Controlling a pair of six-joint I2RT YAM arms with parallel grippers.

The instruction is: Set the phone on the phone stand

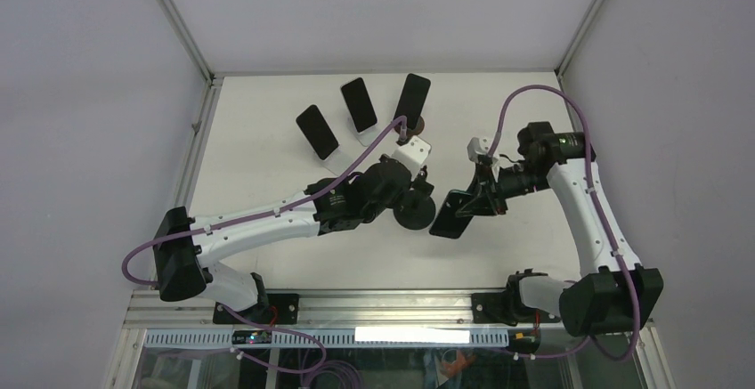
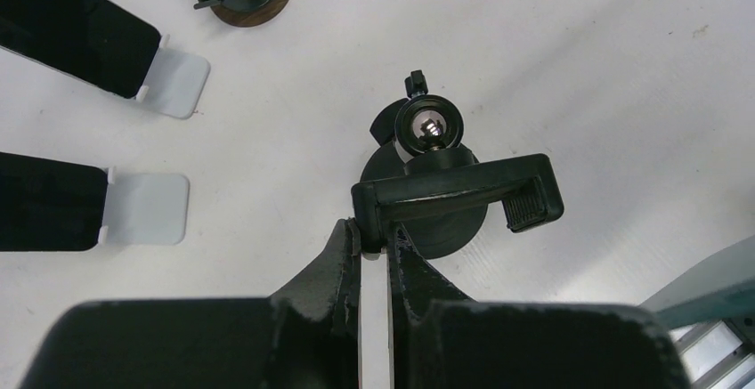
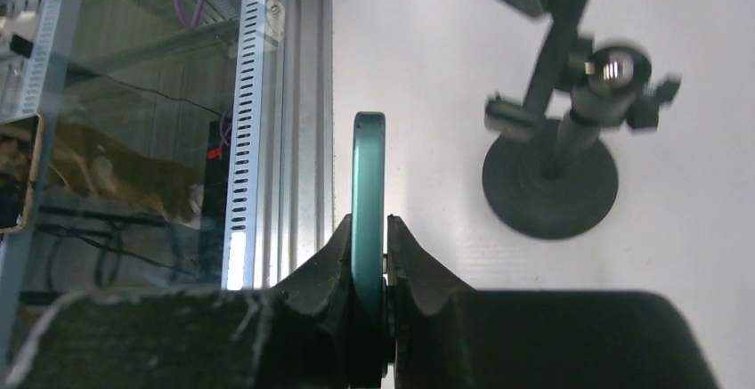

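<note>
A black ball-head phone stand with a clamp holder [image 2: 463,184] stands on a round base [image 1: 414,214] mid-table. My left gripper is shut on the left end of that holder. My right gripper is shut on a phone [image 1: 450,217], held just right of the stand; in the right wrist view it appears edge-on as a teal strip. The stand's top is partly hidden under the left arm in the top view.
Three phones rest on stands at the back: left [image 1: 316,129], middle [image 1: 356,101] and right [image 1: 412,95]. The table's front rail [image 1: 401,300] runs below the stand. The right part of the table behind the held phone is otherwise clear.
</note>
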